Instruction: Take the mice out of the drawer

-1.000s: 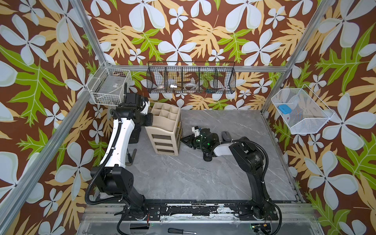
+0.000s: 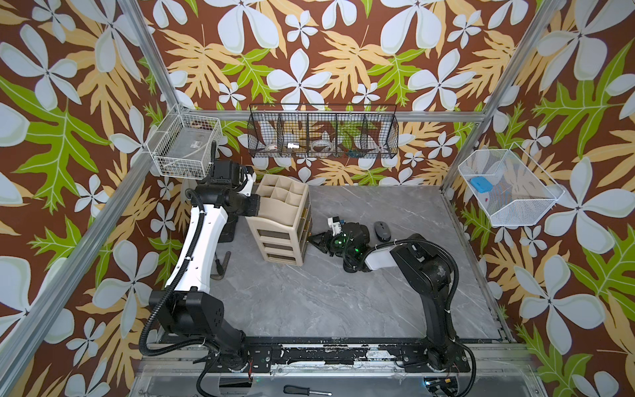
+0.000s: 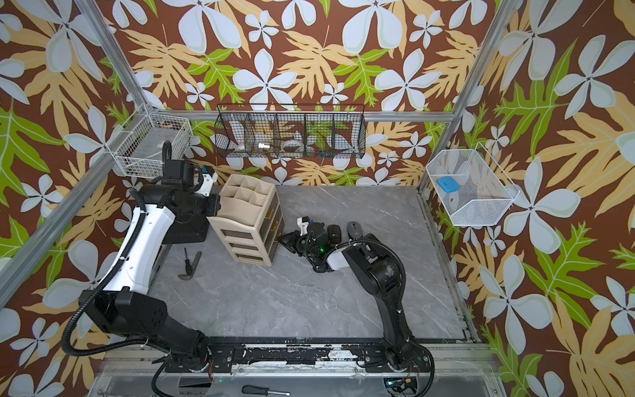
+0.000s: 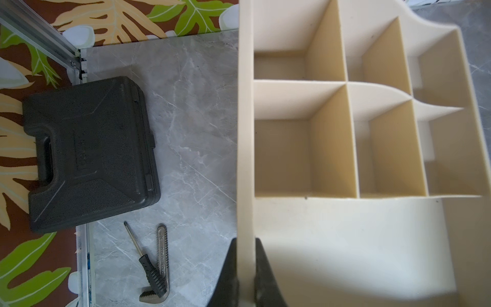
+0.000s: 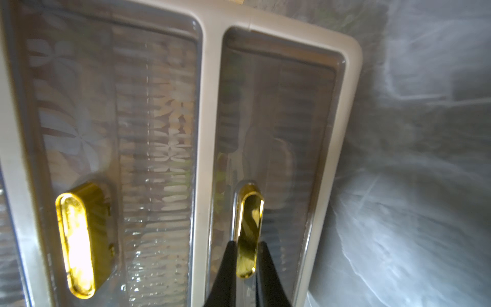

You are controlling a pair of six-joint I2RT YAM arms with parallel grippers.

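The beige drawer cabinet [image 2: 281, 218] stands left of the table's middle, its clear drawer fronts facing right. In the left wrist view, my left gripper is shut on the thin rim of the cabinet's top side wall, one finger on each side. My right gripper is shut on the gold handle [image 5: 249, 230] of the end drawer [image 5: 276, 117], which sits level in its frame. A faint rounded shape shows on that clear front; whether it is a mouse or a reflection I cannot tell. Two dark mice, one black [image 3: 334, 233] and one grey [image 3: 354, 229], lie behind my right gripper.
A black tool case [image 4: 92, 153], a screwdriver [image 4: 152, 271] and a wrench-like tool [image 4: 162, 255] lie left of the cabinet. Wire baskets hang at the back [image 2: 322, 132], left [image 2: 188, 142] and right [image 2: 509, 185]. The front of the table is clear.
The cabinet and my right gripper have shifted slightly to the right. My left arm has moved a little, its gripper staying at the cabinet's left rim.
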